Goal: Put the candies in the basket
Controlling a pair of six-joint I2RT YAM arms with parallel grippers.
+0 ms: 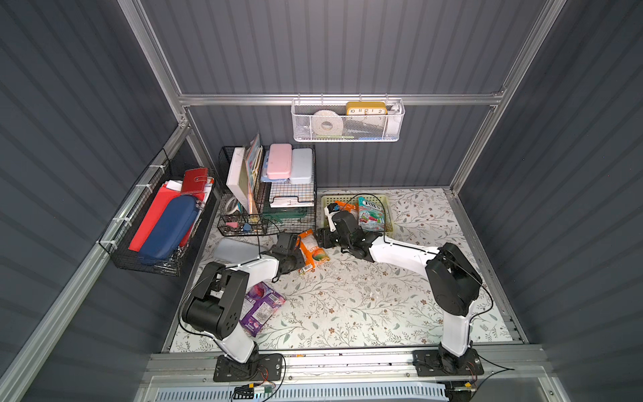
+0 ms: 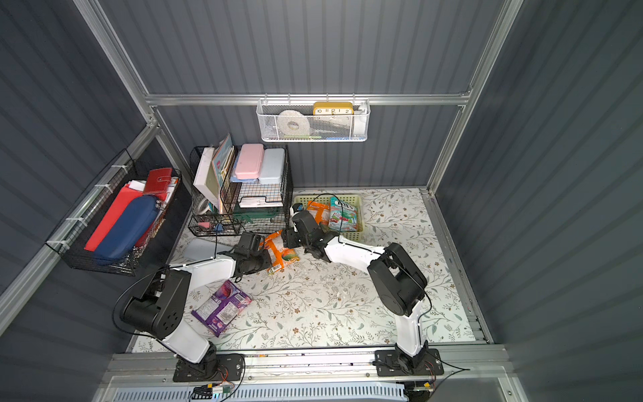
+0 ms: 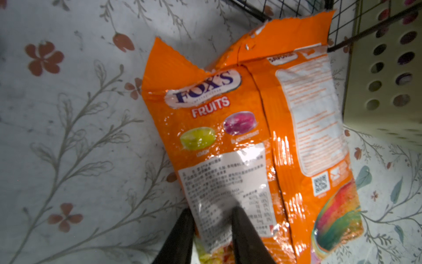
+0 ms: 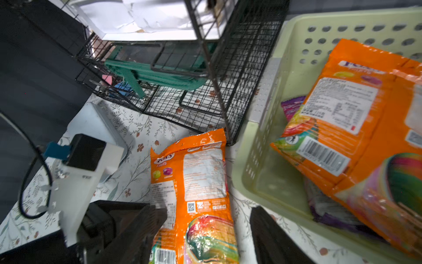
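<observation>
An orange Fox's candy bag (image 3: 219,114) lies between my two grippers, just left of the green basket (image 4: 252,158). My left gripper is shut on the bag's near edge. In the right wrist view the fingers of my right gripper stand apart, with that bag visible in the gap below and to the left; they hold nothing. Inside the basket are another orange bag (image 4: 338,101), a teal bag (image 2: 343,213) and part of a purple packet (image 4: 292,105). A further purple bag (image 2: 221,308) rests on the table at the near left.
A black wire rack (image 2: 261,221) with books and cases rises behind the left gripper, close to the basket's left side. A grey case (image 1: 235,250) lies in front of it near the left arm. The table's middle and right front are clear.
</observation>
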